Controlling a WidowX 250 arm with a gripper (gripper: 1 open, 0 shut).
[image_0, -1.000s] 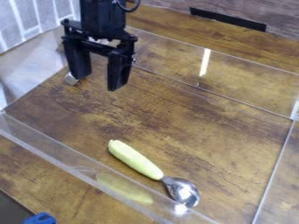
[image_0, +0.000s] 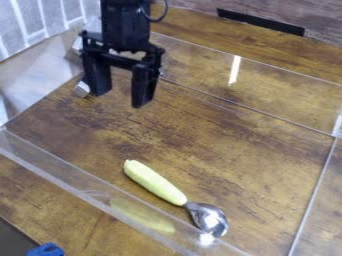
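Note:
My black gripper (image_0: 116, 78) is at the upper left of the camera view, over the wooden tray floor, its two fingers spread open with nothing seen between them. A pale yellow-green elongated object (image_0: 154, 181), the handle of a spoon, lies in the lower middle. The spoon's silver bowl (image_0: 207, 217) lies at its lower right end, toward the front. A small light object behind the gripper at the left is mostly hidden and hard to tell.
Clear plastic walls border the wooden area (image_0: 254, 130) at front, right and back. A blue object (image_0: 44, 249) sits at the bottom left corner, outside the walls. The middle and right of the floor are clear.
The gripper has shifted very slightly, looking a little blurred now. The spoon has not moved.

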